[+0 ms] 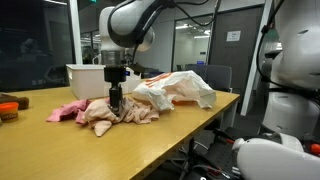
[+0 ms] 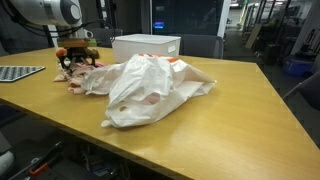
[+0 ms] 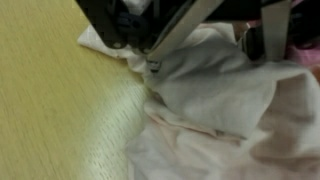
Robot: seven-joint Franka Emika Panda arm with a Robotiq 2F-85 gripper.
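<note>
A pale pink cloth (image 1: 97,114) lies crumpled on the wooden table, with a darker pink piece (image 1: 68,111) behind its left end. My gripper (image 1: 116,108) points down into the cloth from above. In the wrist view light fabric (image 3: 215,85) bulges up between and around the fingers, which are partly buried in its folds. The fingers stand part open there, and whether they grip any of the fabric is not clear. From another side, exterior view 2 shows the cloth (image 2: 95,80) under the arm at the table's left end.
A large crumpled white plastic bag (image 1: 185,88) covers the table to the right of the cloth. Behind stands a white box (image 1: 88,80). A small tub with an orange lid (image 1: 9,108) sits at the left. The table's front (image 1: 60,150) is bare.
</note>
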